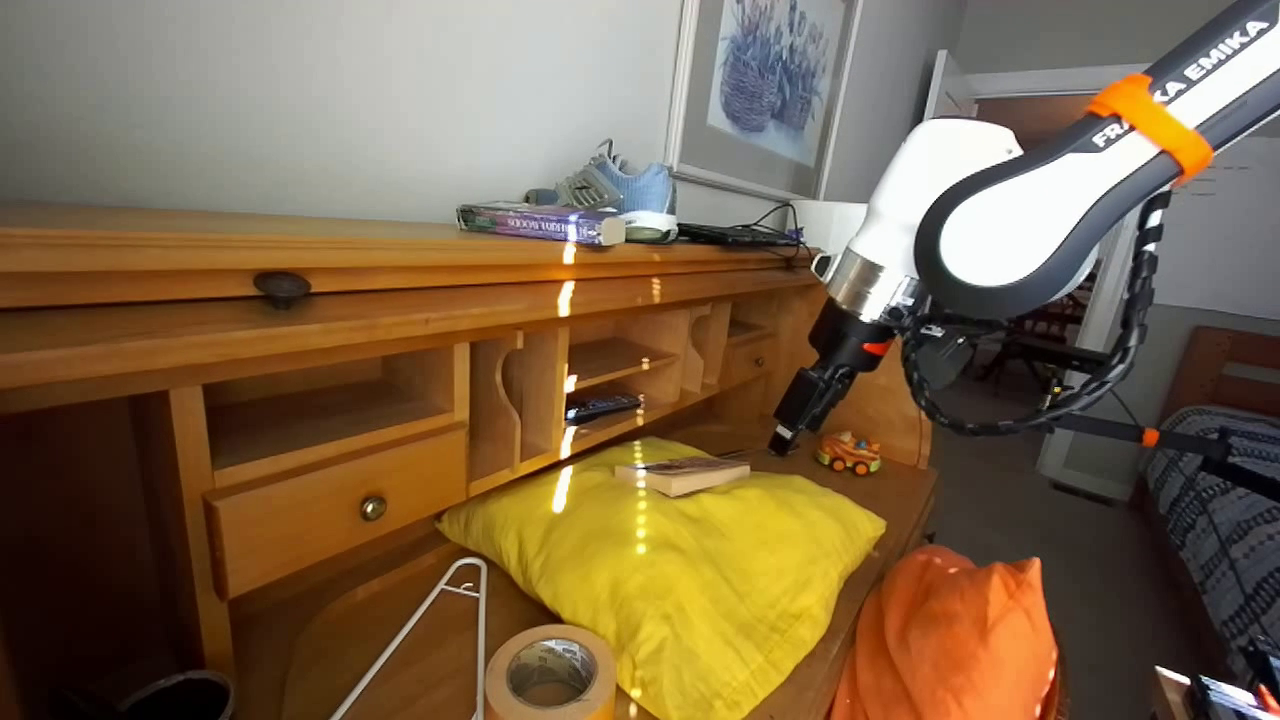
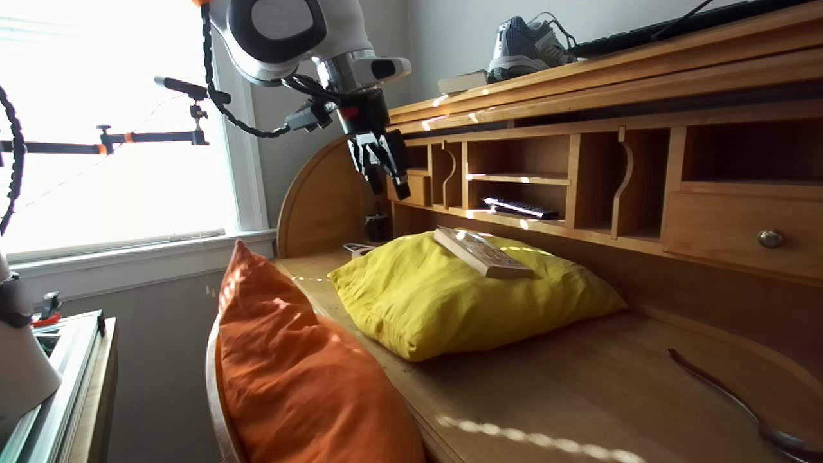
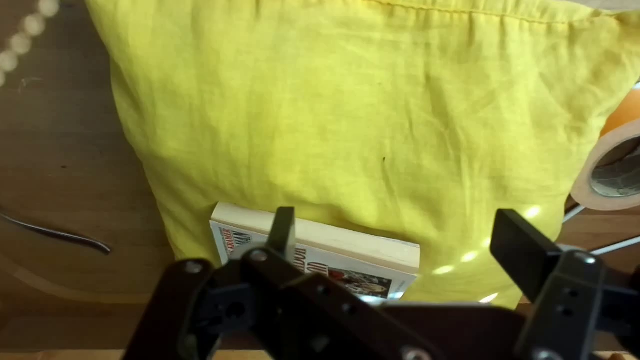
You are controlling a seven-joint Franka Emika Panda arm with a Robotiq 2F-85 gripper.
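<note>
A paperback book (image 3: 360, 255) lies flat on the yellow pillow (image 3: 336, 114), towards the cubbies; in exterior view 1 the book (image 1: 684, 474) rests near the pillow's back edge. My gripper is open with nothing between its fingers. In the wrist view one finger (image 3: 282, 234) overlaps the book's left part, while the other finger (image 3: 519, 246) appears past its right end, over the pillow. Exterior view 2 has the gripper (image 2: 389, 189) hanging in the air, higher than the pillow and book, touching neither.
On the desk are a toy car (image 1: 849, 452), a tape roll (image 1: 549, 674), a white hanger (image 1: 420, 630) and a spoon (image 2: 741, 409). Wooden cubbies holding a dark remote (image 2: 518, 208) line the back. An orange pillow (image 2: 301, 370) sits by the desk's front edge. Bare desk surrounds the spoon.
</note>
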